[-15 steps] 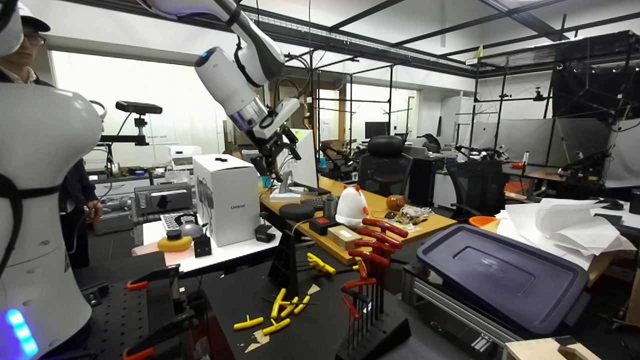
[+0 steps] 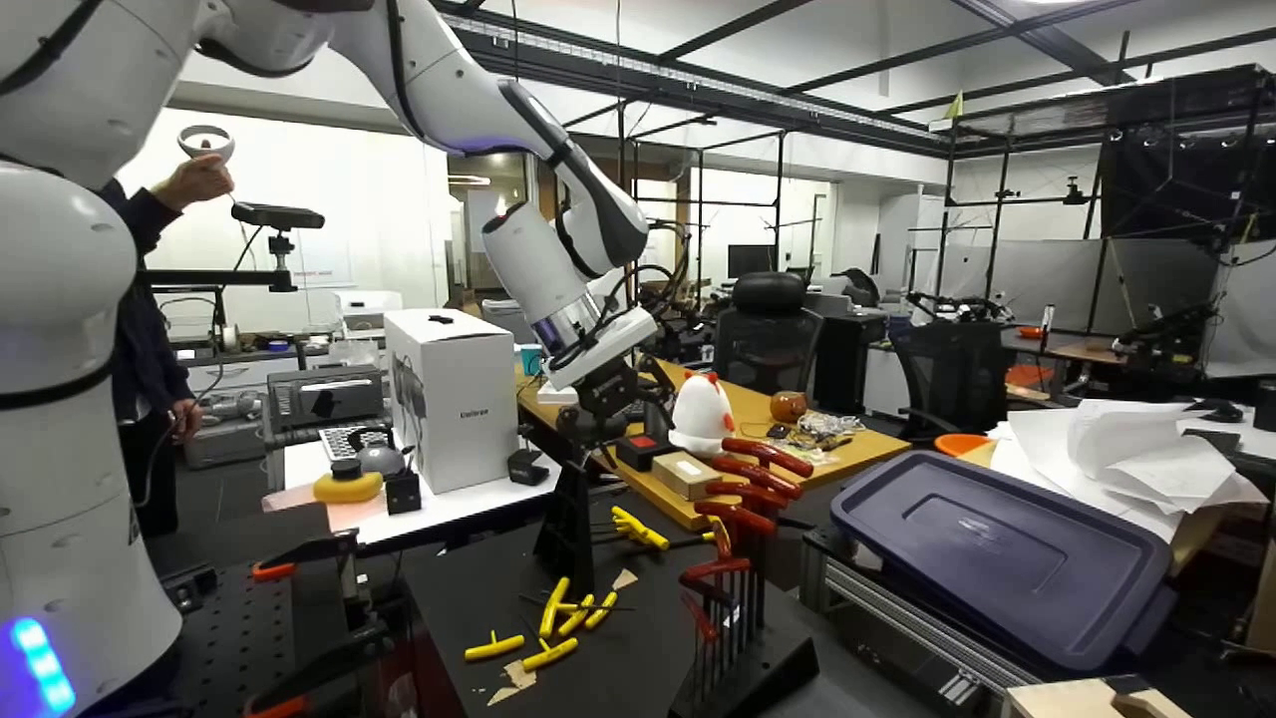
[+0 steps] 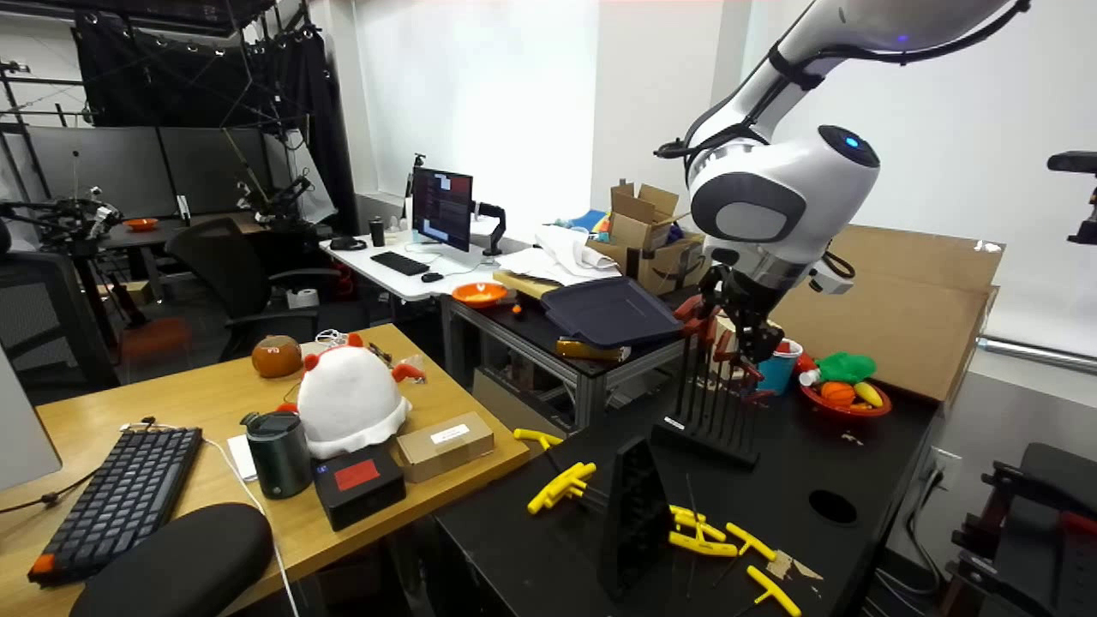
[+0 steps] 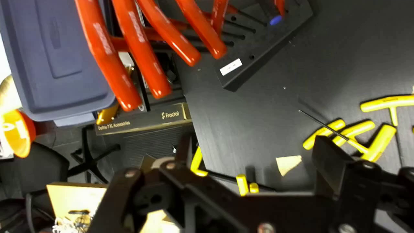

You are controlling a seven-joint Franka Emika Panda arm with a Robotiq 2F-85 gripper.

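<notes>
My gripper (image 2: 612, 421) hangs above the black table, its fingers apart and empty; in the wrist view the fingers (image 4: 329, 163) frame tabletop with yellow key ends and a tan scrap on it. Several yellow T-handle keys (image 2: 552, 606) lie scattered on that table, with a loose cluster (image 4: 361, 136) beside the right finger in the wrist view. A black slotted rack (image 4: 248, 58) holds several red-handled keys (image 2: 744, 515) upright. Near the yellow keys an empty-looking black stand (image 3: 632, 514) rises from the table. In exterior view 2 the arm overlaps the red handles, but exterior view 1 shows the gripper apart from them.
A dark blue lid (image 2: 1005, 550) rests beyond the rack. On the adjoining wooden desk are a white plush toy (image 3: 347, 401), a cardboard box (image 3: 445, 448) and a dark cup (image 3: 278, 452). A red bowl (image 3: 845, 405) of toys sits beyond the rack. Table between rack and yellow keys is mostly clear.
In exterior view 1 my gripper has moved down and to the right, from beside the white box to above the black stand. The keys and rack look unmoved.
</notes>
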